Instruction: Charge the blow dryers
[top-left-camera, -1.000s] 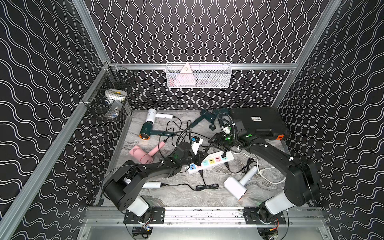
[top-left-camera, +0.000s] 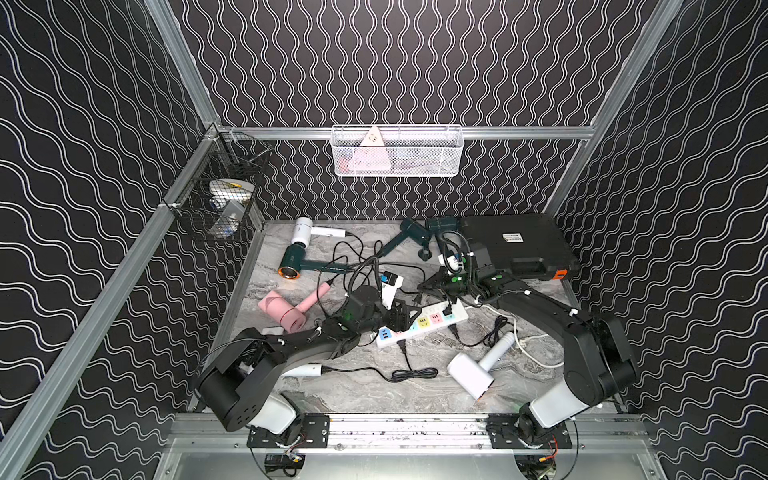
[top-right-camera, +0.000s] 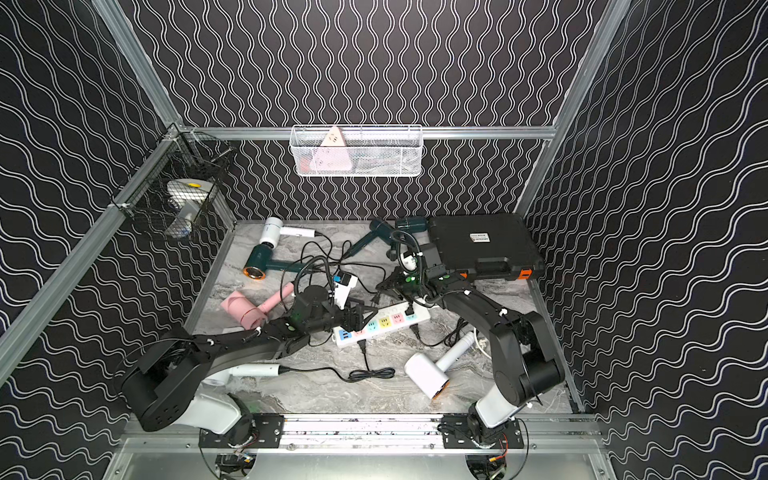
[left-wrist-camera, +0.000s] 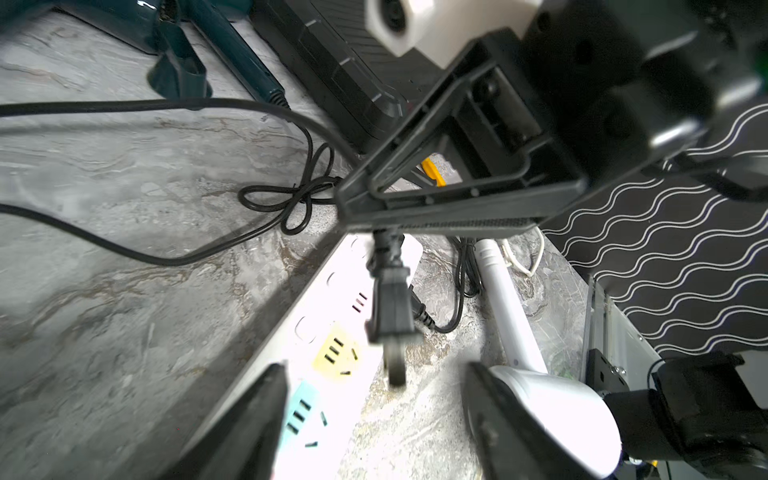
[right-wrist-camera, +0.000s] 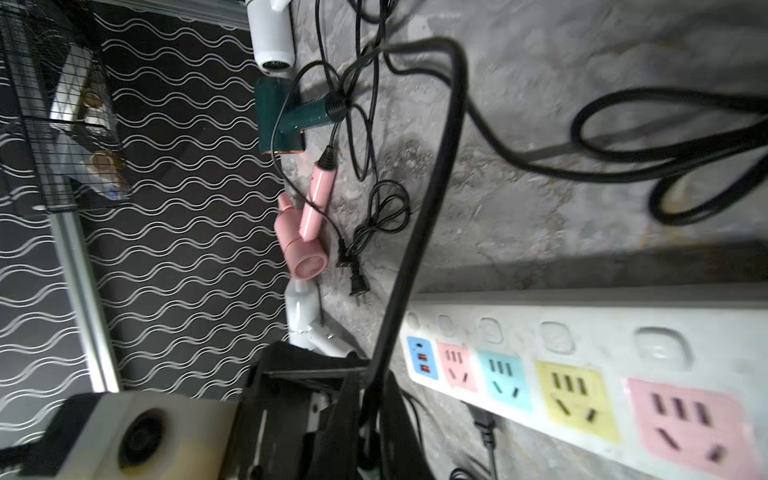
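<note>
A white power strip (top-right-camera: 384, 323) with coloured sockets lies at the table's centre. My right gripper (top-left-camera: 426, 285) is shut above its right end; a black plug (left-wrist-camera: 392, 300) hangs from its fingertips in the left wrist view, a cord running up to it. My left gripper hovers over the strip, apart from that plug, its blurred fingers parted with nothing clearly between them. White (top-left-camera: 472, 372), pink (top-left-camera: 284, 312) and dark green (top-left-camera: 292, 260) blow dryers lie around, with tangled cords.
A black case (top-left-camera: 520, 240) occupies the back right. A white wire basket (top-left-camera: 396, 164) and a black one (top-left-camera: 220, 192) hang on the frame. Cords cross much of the middle of the table.
My left gripper and arm have shifted slightly left. The right arm has moved a little about the strip's right end.
</note>
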